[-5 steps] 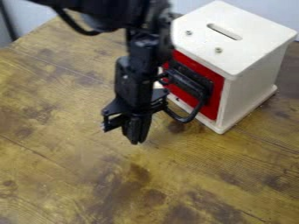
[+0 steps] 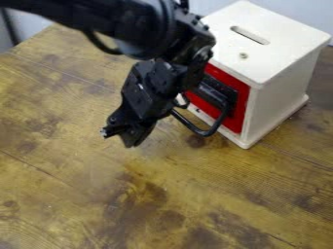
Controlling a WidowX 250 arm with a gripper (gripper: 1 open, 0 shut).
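Note:
My black gripper [image 2: 120,130] is shut, hanging low over the wooden table just left of a white box [image 2: 274,88] with a slot in its top. The box's red front [image 2: 232,121] holds a black panel with a black loop handle, partly hidden behind my arm and wrist. Nothing shows between the fingers.
The wooden tabletop [image 2: 78,195] is clear in front and to the left. The table's back edge with a pale wall shows at the top left.
The arm has swung right since about a second ago, now covering more of the box's red front; the gripper sits higher in view and turned. The box has not visibly moved.

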